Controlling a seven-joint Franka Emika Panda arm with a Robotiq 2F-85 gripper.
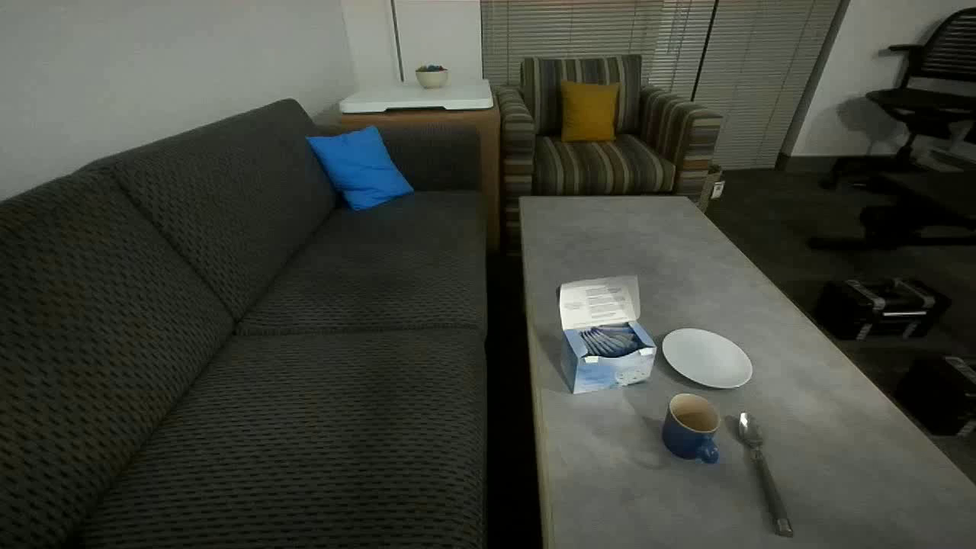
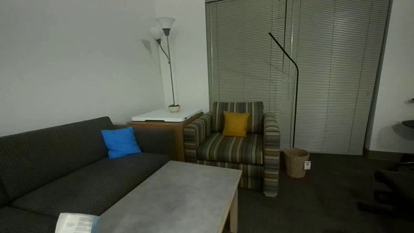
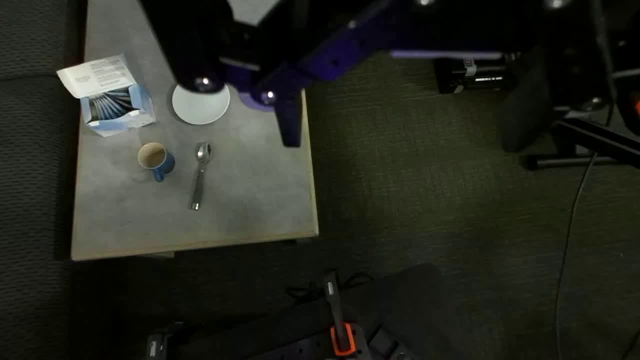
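Note:
In the wrist view my gripper stands open above the carpet, its dark fingers wide apart and nothing between them. On the grey table to its left are a blue mug with a tan inside and a metal spoon beside it. A white plate lies behind them, partly covered by the gripper's linkage in the wrist view. An opened light-blue box of packets has its lid raised. Neither exterior view shows the gripper.
The grey table is bare at its far half. Along its left side runs a dark sofa with a blue pillow. A striped armchair stands behind the table, and black cases rest on the floor to the right.

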